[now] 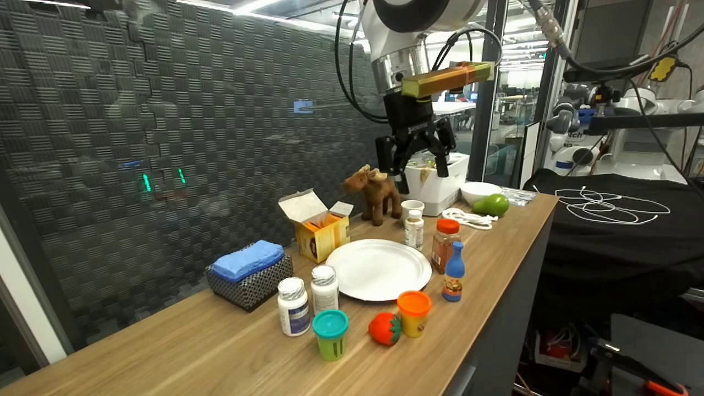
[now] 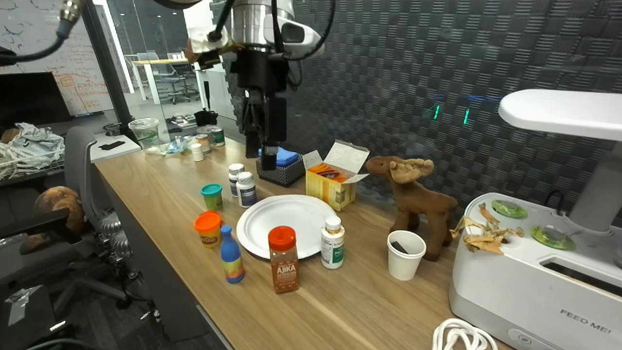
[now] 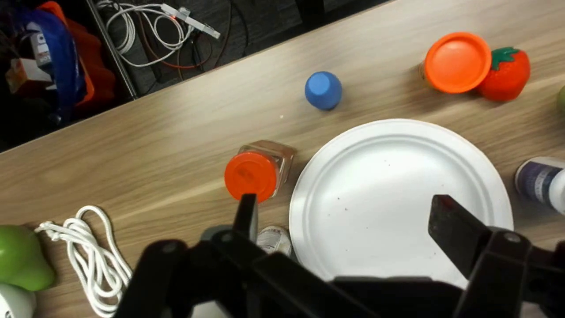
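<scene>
My gripper (image 1: 422, 179) hangs open high above the wooden counter, with nothing between its fingers. In the wrist view its two fingers (image 3: 456, 231) spread over the white plate (image 3: 392, 191), which lies empty. Beside the plate stand a spice jar with a red lid (image 3: 251, 176), a blue bottle (image 3: 323, 90) and a white pill bottle (image 3: 274, 240), the last partly hidden by a finger. An orange-lidded tub (image 3: 457, 62) touches or nearly touches a red toy tomato (image 3: 504, 75). A teal-lidded tub (image 1: 330, 333) stands near two white bottles (image 1: 293, 306).
Along the dark wall are a blue cloth on a woven box (image 1: 249, 270), an open yellow box (image 1: 321, 231), a toy moose (image 1: 374, 192) and a white paper cup (image 2: 405, 254). A white appliance (image 2: 525, 280) and coiled white cord (image 3: 95, 259) occupy one end. The near-left counter is clear in exterior view 1.
</scene>
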